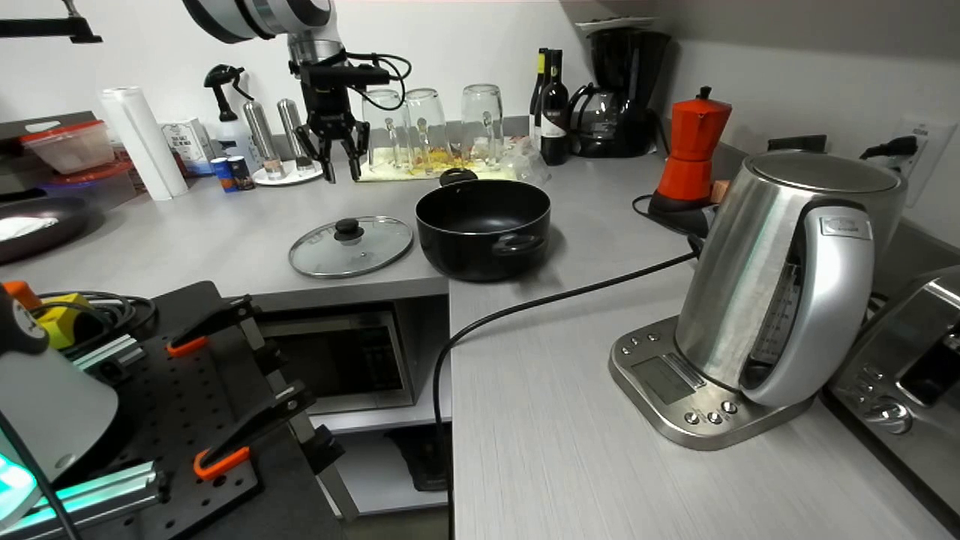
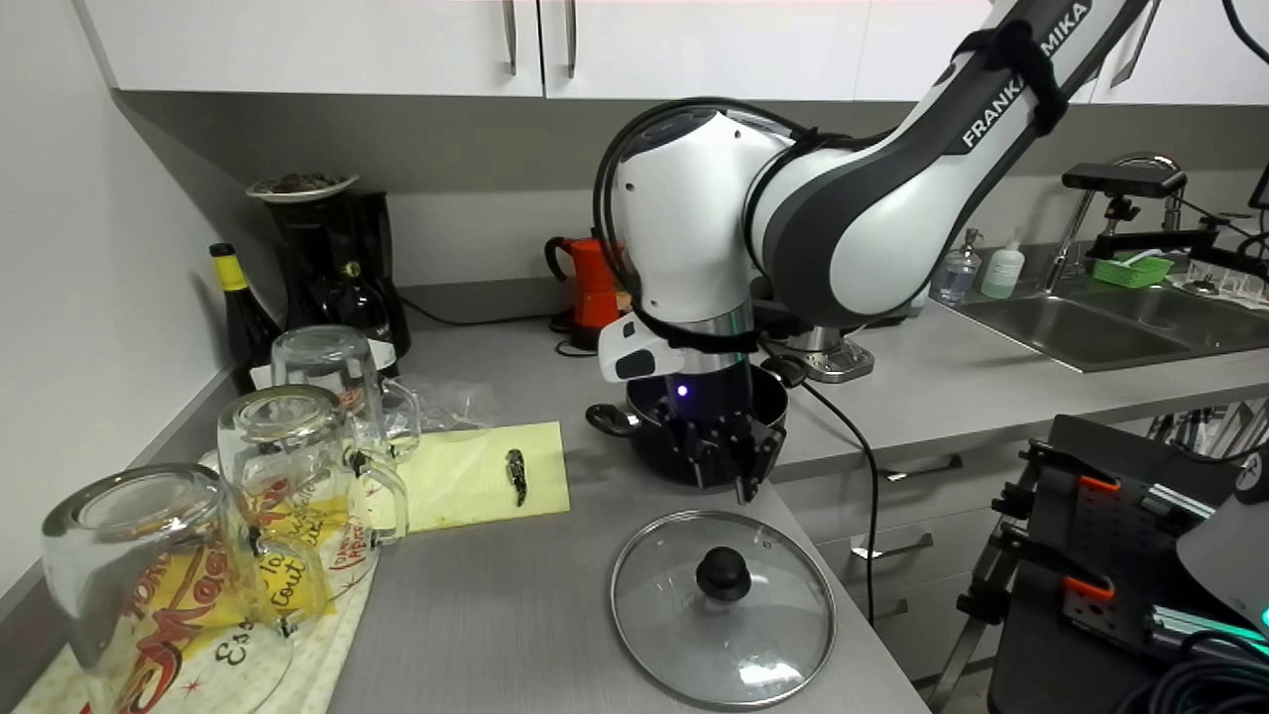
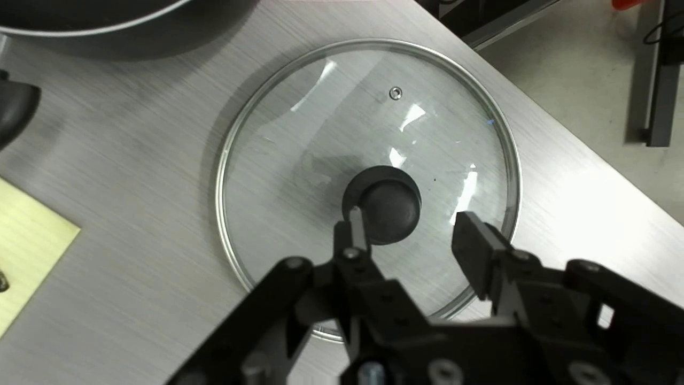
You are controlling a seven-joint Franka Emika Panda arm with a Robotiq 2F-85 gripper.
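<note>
A glass lid [image 1: 387, 244] with a black knob [image 3: 388, 205] lies flat on the counter, knob up. The black pot [image 1: 486, 247] stands uncovered beside it. In exterior view 1 my gripper [image 1: 343, 178] hangs above the lid, clear of the knob. The wrist view shows its fingers [image 3: 477, 247] apart with nothing between them, the left fingertip overlapping the knob's edge in the picture. In exterior view 2 the gripper [image 2: 723, 482] is seen in front of the pot and partly hides it.
Upturned glass mugs [image 2: 291, 440] stand on a cloth by the wall. A yellow cloth [image 2: 541, 464] bears a small dark object [image 2: 517, 476]. A steel kettle [image 1: 765, 261] and its black cable [image 1: 576, 291] occupy the other counter. The lid is close to the counter's front edge.
</note>
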